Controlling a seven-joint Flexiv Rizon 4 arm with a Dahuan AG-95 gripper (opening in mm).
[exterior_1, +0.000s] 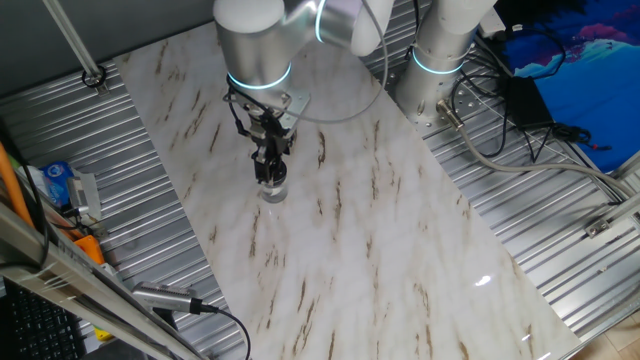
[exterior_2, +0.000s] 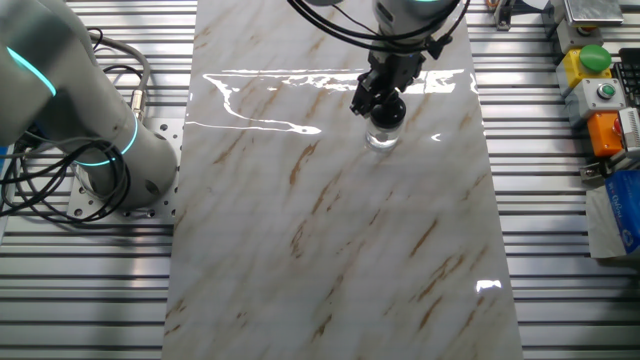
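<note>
A small clear container with a black top stands upright on the marbled board; its transparent lower part (exterior_1: 273, 194) shows below the gripper. From the opposite side, the black top (exterior_2: 388, 112) and the clear body (exterior_2: 381, 137) are both visible. My black gripper (exterior_1: 268, 178) points down at the container, its fingers (exterior_2: 366, 101) at or against the black top. Whether the fingers are closed around the top cannot be made out, since the gripper and the top are both dark and overlap in each view.
The marbled board (exterior_1: 350, 240) is otherwise bare, with wide free room. The arm's base (exterior_1: 432, 85) stands beside one long edge. Off the opposite edge lie a button box (exterior_2: 595, 95), a blue package (exterior_2: 626, 205) and a silver cylindrical device (exterior_1: 165, 298) with a cable.
</note>
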